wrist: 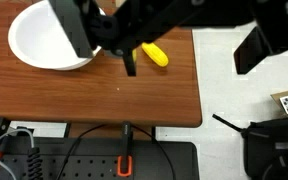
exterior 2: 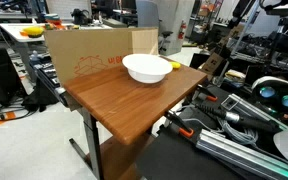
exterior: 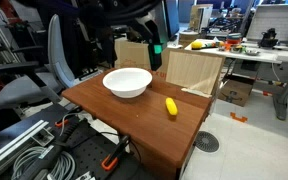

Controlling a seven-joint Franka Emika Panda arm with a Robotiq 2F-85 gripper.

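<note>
A white bowl [exterior: 127,82] sits on the brown wooden table [exterior: 149,120], toward its back left in exterior view 1. To its right lies a yellow object [exterior: 171,106], long and slightly curved, like a banana. In exterior view 2 the bowl [exterior 2: 147,68] partly stands in front of the yellow object [exterior 2: 174,65]. My gripper is open above the table. In the wrist view the yellow object [wrist: 155,54] shows between the spread fingers, close to the left one, well below and untouched. The bowl [wrist: 49,38] is at the upper left there.
A cardboard panel [exterior 2: 89,55] stands along one table edge. Cables [exterior: 44,155] and black clamps [exterior: 114,155] lie on the base beside another edge. The table top is bare around the yellow object.
</note>
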